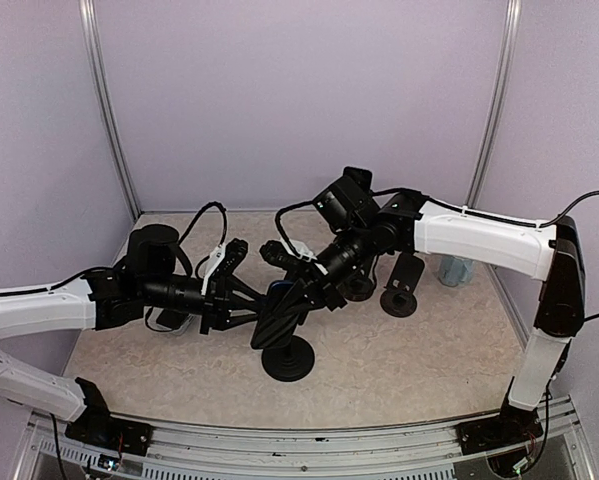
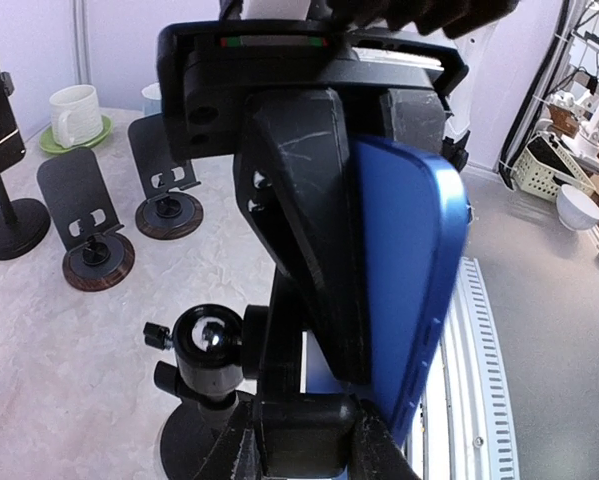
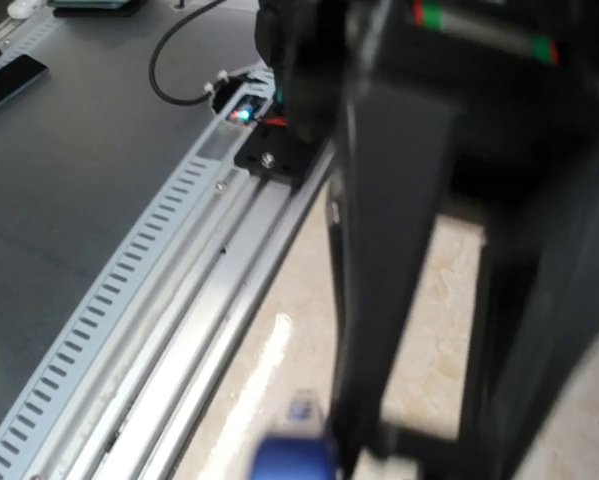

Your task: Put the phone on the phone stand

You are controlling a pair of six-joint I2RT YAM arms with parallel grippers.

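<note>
A black phone stand with a round base [image 1: 288, 364] and a ball joint [image 2: 207, 345] stands at front centre. The blue phone [image 2: 404, 250] is at the phone stand, gripped by my right gripper [image 1: 301, 298], which is shut on it and seen large in the left wrist view; in the right wrist view only a blue edge [image 3: 291, 458] shows. My left gripper [image 1: 243, 308] is just left of the phone stand, part open; whether anything lies between its fingers is hidden.
More stands [image 2: 94, 262] stand behind, with a white mug [image 2: 75, 115] on a green saucer and a light blue cup [image 1: 454, 268] at right. The table's front right is clear.
</note>
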